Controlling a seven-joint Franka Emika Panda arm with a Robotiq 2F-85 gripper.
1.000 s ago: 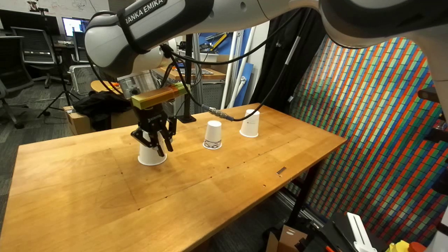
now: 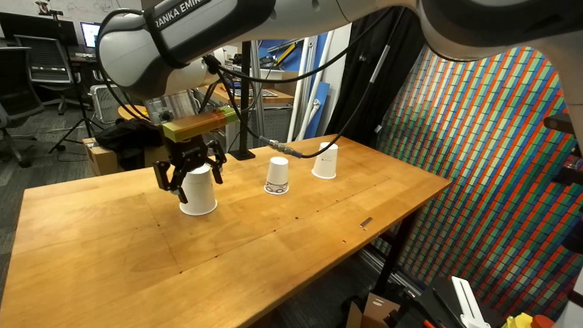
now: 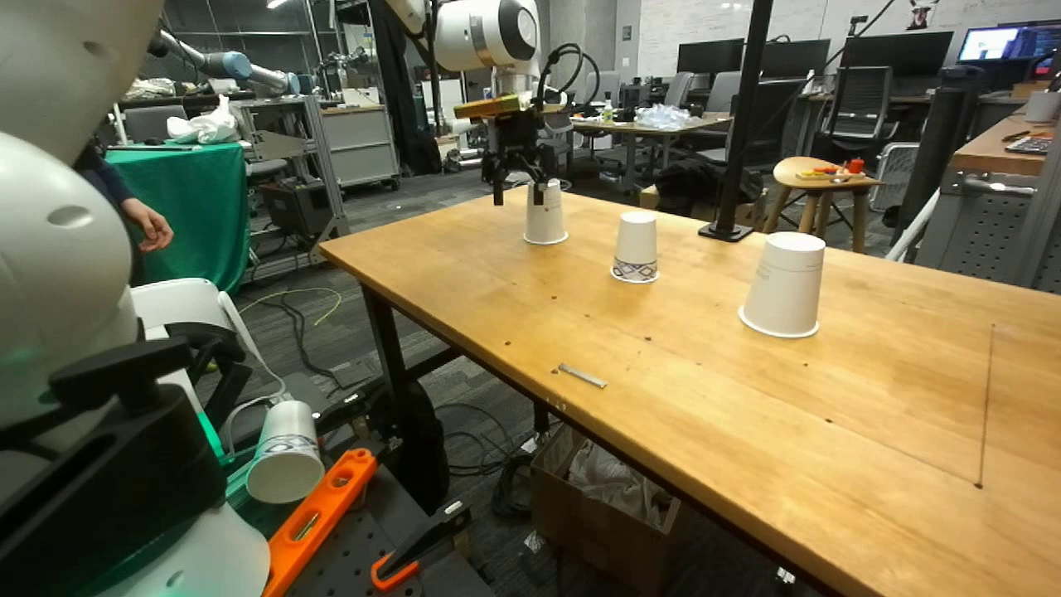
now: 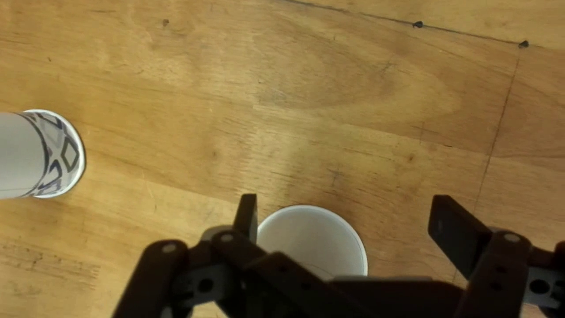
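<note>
In exterior view 1, my open gripper (image 2: 200, 187) is at the large upside-down white cup (image 2: 199, 197) on the left, its fingers overlapping the cup's upper part. The wrist view shows my gripper with spread fingers and a round white cup (image 4: 312, 238) below, nearer the left finger and partly hidden. Left of that stands a smaller upside-down cup with a grey patterned band (image 4: 58, 153). A third white cup (image 2: 325, 161) is farther right in exterior view 1. Exterior view 2 instead shows my gripper (image 3: 519, 194) beside the far cup (image 3: 545, 220).
The wooden table (image 2: 109, 262) is clear in front of the cups. A black post (image 2: 244, 125) rises behind them, and a small metal strip (image 2: 366, 222) lies near one edge. The arm's cable (image 2: 281, 147) hangs above the table.
In exterior view 1, my gripper has moved slightly left and opened. Its fingers look farther apart now, one on either side of the large cup's image. The cups stay put.
</note>
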